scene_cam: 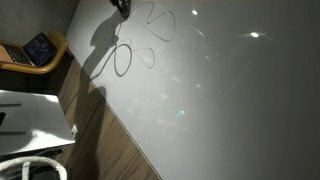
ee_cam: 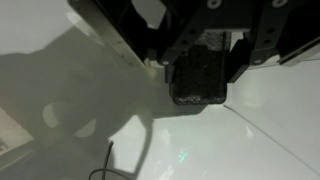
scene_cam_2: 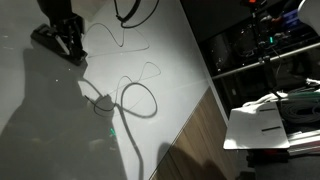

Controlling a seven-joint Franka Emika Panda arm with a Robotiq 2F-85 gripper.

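Note:
In the wrist view a dark, speckled block (ee_cam: 200, 88), eraser-like in shape, is pinched between the fingers of my gripper. A pale whiteboard (scene_cam: 220, 110) fills much of exterior view 1, where the gripper (scene_cam: 122, 8) appears at the top edge. Thin wavy drawn lines (scene_cam_2: 120, 42) run across the board beside the dark gripper (scene_cam_2: 72, 42). One drawn line (ee_cam: 270, 135) passes close to the block's lower right corner in the wrist view. Whether the block touches the board cannot be told.
A dark cable-like loop (scene_cam_2: 154, 100) shows over the board. Wooden floor (scene_cam: 95, 125) borders it, with a white table (scene_cam: 40, 115) and a chair holding a laptop (scene_cam: 40, 48) at left. The board's right side is clear in exterior view 1.

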